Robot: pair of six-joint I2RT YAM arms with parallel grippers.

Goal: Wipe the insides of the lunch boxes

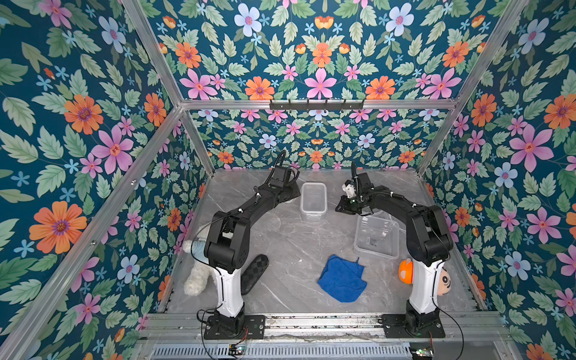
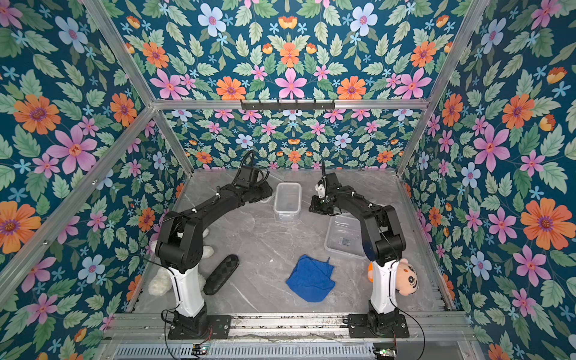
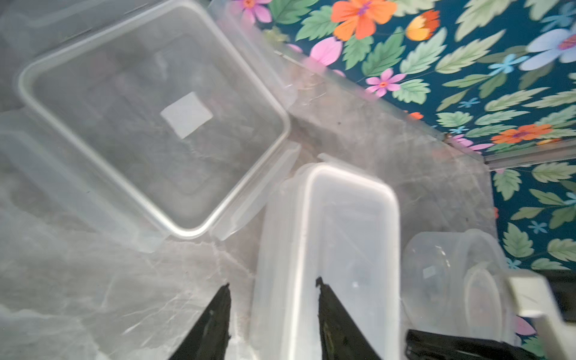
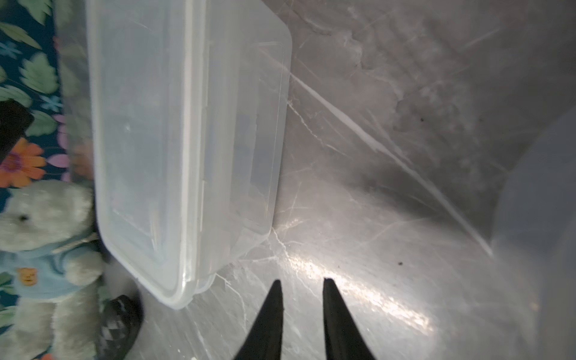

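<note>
A lidded clear lunch box (image 1: 313, 196) stands at the back middle, between my open left gripper and open right gripper. In the left wrist view a square box (image 3: 156, 132) lies beside it, and a round container (image 3: 444, 270) is at the right edge. A larger clear box (image 1: 376, 234) sits at the right, beside the right arm. A blue cloth (image 1: 341, 279) lies at the front middle, away from both grippers. Neither gripper has anything between its fingers.
A white plush bear (image 4: 42, 264) and a dark checkered case (image 2: 221, 274) lie at the left. An orange-and-tan toy (image 2: 403, 279) lies by the right arm's base. The middle of the table is clear.
</note>
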